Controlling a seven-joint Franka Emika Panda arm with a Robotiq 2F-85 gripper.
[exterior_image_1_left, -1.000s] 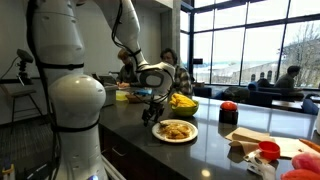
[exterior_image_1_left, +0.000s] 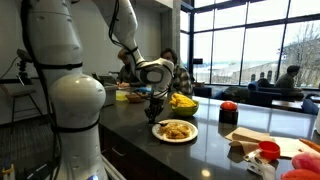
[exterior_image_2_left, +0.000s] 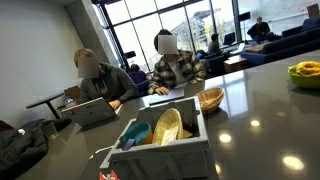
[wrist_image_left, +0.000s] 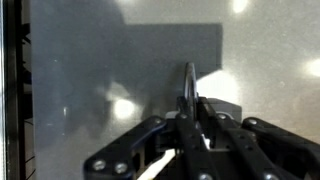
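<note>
In exterior view 1 my gripper (exterior_image_1_left: 152, 114) is low over the dark table, close to the left rim of a white plate (exterior_image_1_left: 190, 138). Brownish-orange food (exterior_image_1_left: 176, 129) lies on that plate. From the wrist, the gripper looks shut on a thin, dark, shiny object (wrist_image_left: 190, 78), like the handle of a utensil, pointing away from the fingers. Its far end and exact kind cannot be made out. White patches under the gripper in the wrist view are mostly covered by it.
Behind the plate stands a green bowl of yellow items (exterior_image_1_left: 183, 103). A red object (exterior_image_1_left: 228, 108) sits farther right, and a red cup (exterior_image_1_left: 269, 151) is near the front right. A grey bin (exterior_image_2_left: 160, 158) holds several bowls. Two people sit at the table's far side.
Over the last second my gripper has shifted slightly right, toward the plate. The plate and the other things look unmoved.
</note>
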